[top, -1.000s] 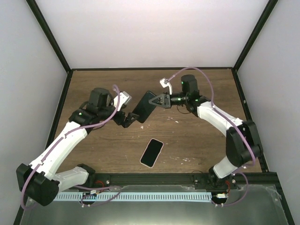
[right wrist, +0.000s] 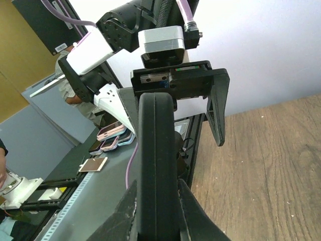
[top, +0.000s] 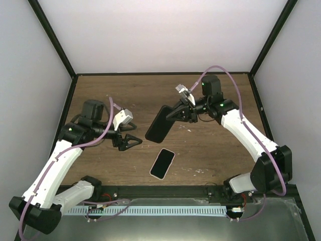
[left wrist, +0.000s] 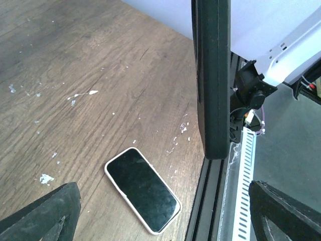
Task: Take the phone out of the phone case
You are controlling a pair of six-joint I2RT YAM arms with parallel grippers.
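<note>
A black slab-like case (top: 159, 124) hangs in the air, held by my right gripper (top: 178, 110); in the right wrist view its dark edge (right wrist: 156, 165) runs up the middle, and in the left wrist view it (left wrist: 213, 100) hangs at the upper right. Whether a phone is inside it cannot be told. My left gripper (top: 129, 135) stands open to the left of it, apart from it, nothing between its fingers. A phone (top: 162, 163) with a black screen and light rim lies flat on the wooden table below, also in the left wrist view (left wrist: 142, 189).
The wooden table (top: 115, 165) is otherwise mostly bare, with small white scraps on it. A dark frame rail (top: 165, 192) and a white slotted strip (top: 160, 211) run along the near edge. Walls enclose the sides and back.
My right gripper has moved to the right with the black case in it. My left gripper has moved left and down, away from the case. The phone on the table has not moved.
</note>
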